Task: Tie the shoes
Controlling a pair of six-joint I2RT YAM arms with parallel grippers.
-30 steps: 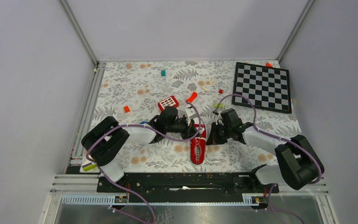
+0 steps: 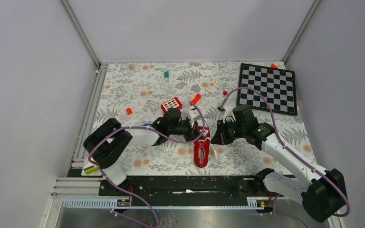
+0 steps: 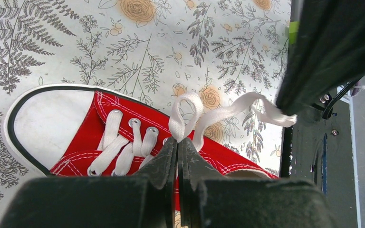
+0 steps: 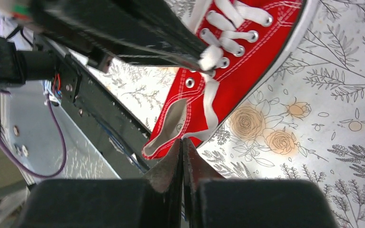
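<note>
In the top view, a red shoe (image 2: pixel 201 154) with white laces lies mid-table, its toe away from the front edge. My left gripper is shut over the laced part, with a small loop of white lace (image 3: pixel 185 114) standing up at its fingertips. From there the lace runs across to my right gripper, which is shut at the shoe's opening side with the lace (image 4: pixel 210 107) reaching between its fingertips. In the left wrist view, a lace end shows at the right fingers (image 3: pixel 309 61). The left gripper and arm hide part of the shoe from above.
A black-and-white checkerboard (image 2: pixel 267 89) lies at the back right. Behind the left arm are a red-and-white item (image 2: pixel 171 105) and a red-orange piece (image 2: pixel 196 99). Small blocks are scattered farther back. The floral cloth is clear right of the shoe.
My right arm has swung toward the front right, while its fingertips stay close beside the shoe. A white lace strip now shows below the right gripper. The left arm and shoe have not moved.
</note>
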